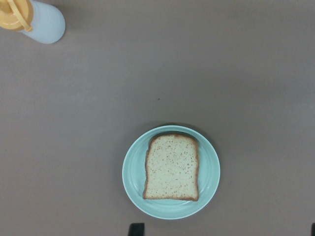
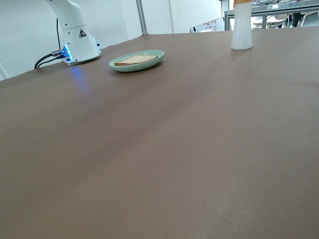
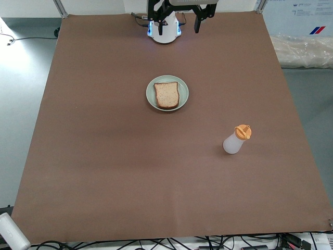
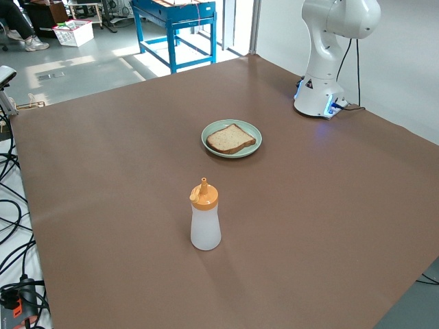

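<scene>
A slice of bread (image 3: 166, 95) rests on a pale green plate (image 3: 166, 78) in the middle of the brown table, also seen in the wrist view as bread (image 1: 171, 167). A squeeze bottle (image 3: 234, 142) with an orange lid stands to the right and front in the left camera view, and at the upper left (image 1: 45, 23) in the wrist view. My gripper (image 3: 179, 28) hangs high at the back of the table, above the arm's white base, with its two black fingers wide apart and nothing between them. Their tips show at the bottom edge of the wrist view.
The brown table (image 3: 104, 156) is otherwise bare. Cables and small devices (image 4: 20, 295) lie off the near edge. A white wall stands behind the arm's base.
</scene>
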